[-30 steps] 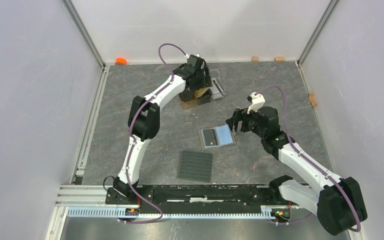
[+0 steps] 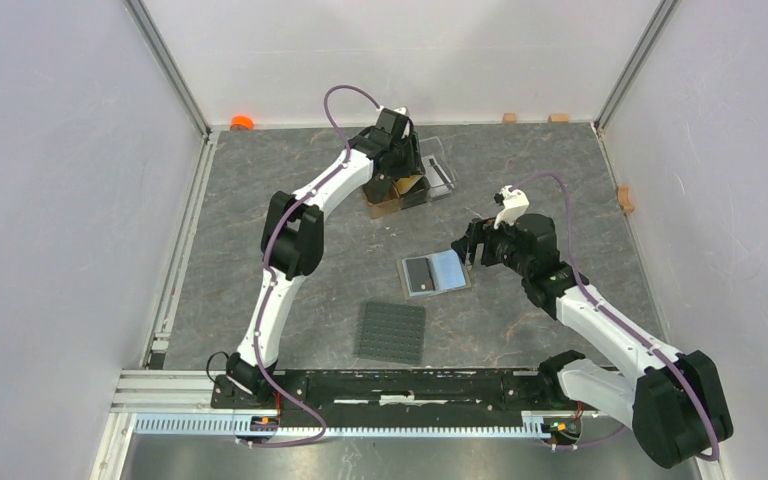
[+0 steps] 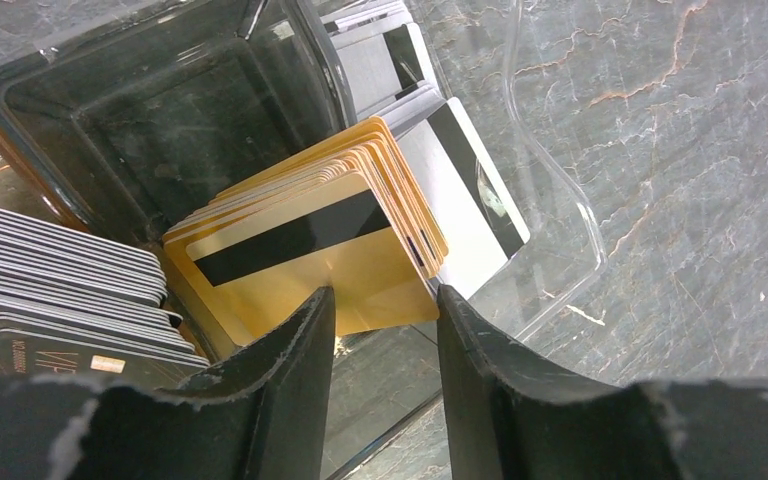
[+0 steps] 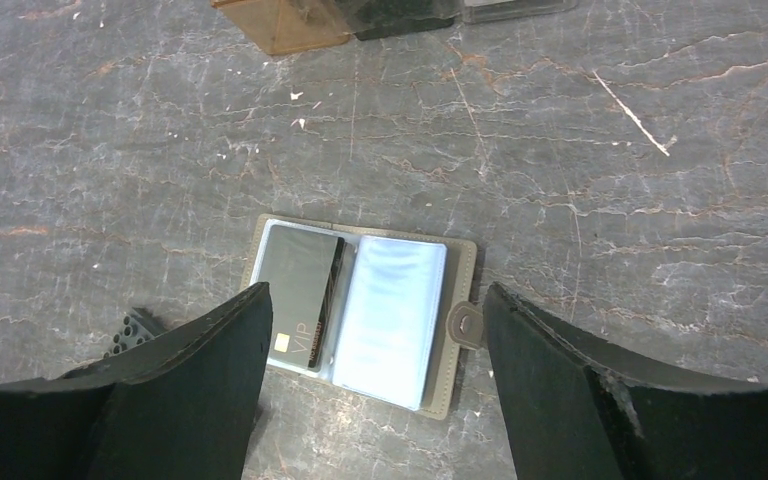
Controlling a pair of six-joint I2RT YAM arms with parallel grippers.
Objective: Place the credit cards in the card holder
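In the left wrist view, a stack of gold credit cards [image 3: 310, 250] with black stripes leans in a bin. My left gripper is part open, the front gold card's lower corner showing in the gap between its fingers; whether they touch it cannot be told. Black cards [image 3: 60, 270] stand to the left, white cards [image 3: 460, 170] behind to the right. The card holder [image 4: 462, 270] lies spread open on the table, a black VIP card [image 4: 300, 285] in its left side and the pale blue right side bare. Above it, my right gripper stands open and empty.
Clear and brown plastic bins [image 2: 384, 208] hold the cards at the back centre. A dark ribbed pad [image 2: 391, 332] lies at the front, left of the holder. The table between bins and holder is clear.
My left gripper has shifted slightly to the right over the bins, which also sit a touch further right. The right arm and the card holder have not moved.
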